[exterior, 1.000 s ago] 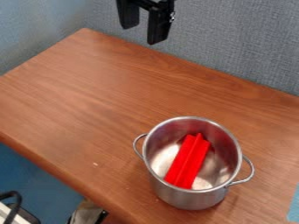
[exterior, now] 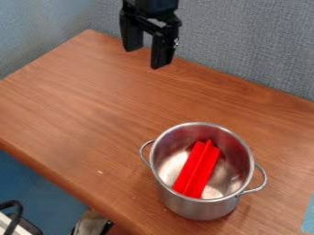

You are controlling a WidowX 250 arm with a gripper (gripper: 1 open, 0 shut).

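Note:
A black gripper (exterior: 149, 39) hangs at the top of the view over the back of the table, with two dark fingers pointing down and apart; nothing shows between them. Well below it, toward the front right, a steel pot (exterior: 200, 207) with two handles stands on the wooden table. Long red bars (exterior: 196, 168) lie inside the pot.
The wooden table (exterior: 86, 101) is bare across its left and middle. A grey padded wall (exterior: 245, 50) runs along the back. At the lower left are the table's edge, a blue floor and a black cable (exterior: 10, 211).
The gripper has moved a little down and slightly to the left. The pot and red bars are unchanged.

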